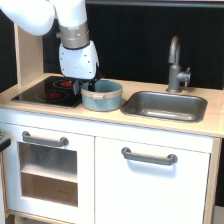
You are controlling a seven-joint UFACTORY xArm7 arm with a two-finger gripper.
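Observation:
A white robot arm (76,45) reaches down from the top left toward a toy kitchen counter. Its gripper (85,84) is at the left part of a light blue-grey pot (103,99), which stands on the counter beside the black stove top (47,91). The dark fingers are small and overlap the pot's rim, so whether they are shut, or hold the rim, cannot be told.
A steel sink (164,105) with a grey tap (176,67) fills the right of the counter. The counter edge (130,127) runs above white cabinet doors with grey handles. A dark back wall stands behind.

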